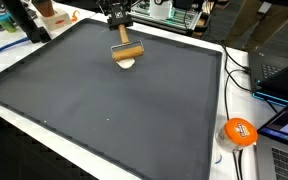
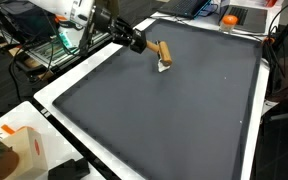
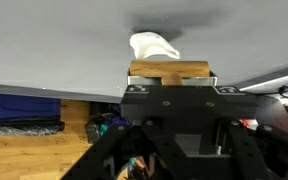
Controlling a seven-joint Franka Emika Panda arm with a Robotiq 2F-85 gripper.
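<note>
A wooden T-shaped tool [image 1: 127, 50], resembling a mallet or roller, has its handle toward my gripper [image 1: 122, 25], which is shut on it. In exterior view 2 its crosspiece [image 2: 165, 53] stands out in front of the gripper [image 2: 145, 45]. The wrist view shows the crosspiece [image 3: 169, 69] just beyond the dark gripper body, which hides most of the handle. A small white object [image 1: 126, 64] lies on the dark grey board [image 1: 134, 100] close by the crosspiece; whether the two touch, I cannot tell. Its white shape [image 3: 152, 45] also shows in the wrist view.
An orange-topped round container [image 1: 237, 134] stands beyond the board's right side. A laptop [image 1: 279, 80] is further right. Clutter crowds the table behind the board at left. Most of the board is bare.
</note>
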